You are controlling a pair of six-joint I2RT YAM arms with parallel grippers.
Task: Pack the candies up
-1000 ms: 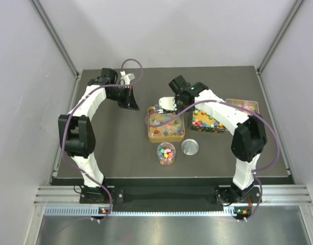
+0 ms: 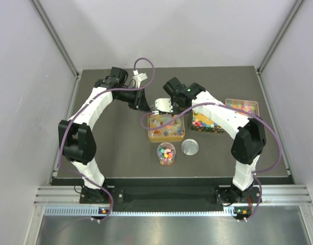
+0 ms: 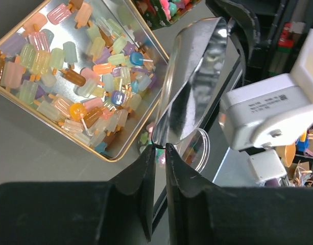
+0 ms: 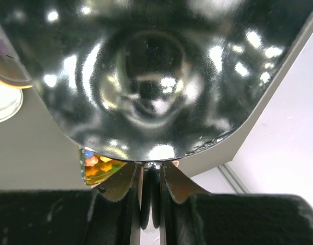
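Over the gold-rimmed tin [image 2: 166, 137] of popsicle-shaped candies, my right gripper is shut on a shiny metal scoop, which fills much of the right wrist view. My left gripper is at the scoop's lower lip in its wrist view; whether its fingers are closed on it cannot be told. A round clear container [image 2: 166, 158] of colourful candies stands in front of the tin, a clear lid [image 2: 190, 147] to its right.
A box [image 2: 207, 126] of bright candies lies right of the tin, and another tin [image 2: 242, 101] is at the far right. The mat's left and front-right parts are clear.
My left arm has moved right toward the scoop over the middle tin. The right arm has shifted slightly up and left in the top view.
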